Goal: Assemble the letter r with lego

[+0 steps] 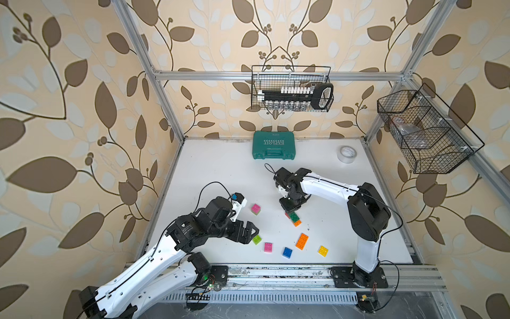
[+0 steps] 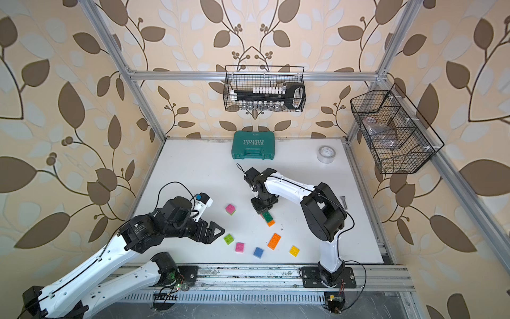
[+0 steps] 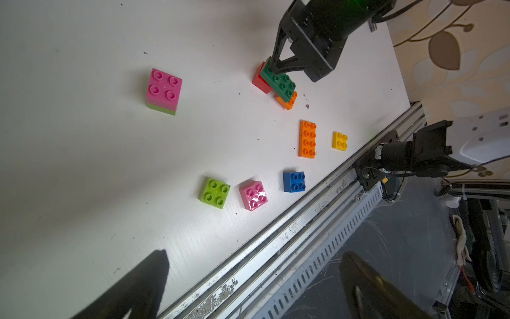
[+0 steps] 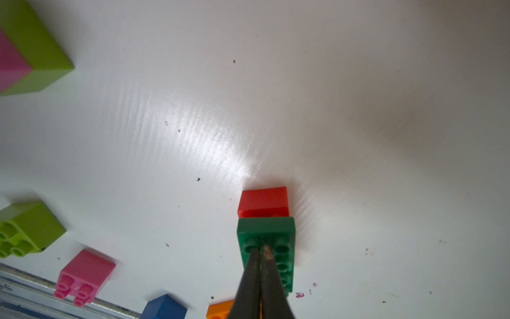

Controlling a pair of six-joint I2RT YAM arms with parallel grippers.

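A green brick (image 3: 279, 82) lies over a red brick (image 3: 260, 79) and an orange brick (image 3: 287, 101), bridging them. Right at the green brick's red end is my right gripper, shut, its tips over the studs; nothing shows between them, and whether they touch is unclear. To the left stands a pink brick stacked on a lime one (image 3: 164, 91). Loose on the table are a lime brick (image 3: 214, 192), a pink brick (image 3: 253, 195), a blue brick (image 3: 293, 181), a long orange brick (image 3: 307, 138) and a yellow brick (image 3: 340, 141). My left gripper (image 1: 252, 234) hangs open and empty.
A green case (image 1: 273, 145) and a tape roll (image 1: 347, 154) stand at the back of the table. The metal rail (image 3: 239, 276) bounds the front edge. Bare table (image 1: 217, 164) stretches across the back left.
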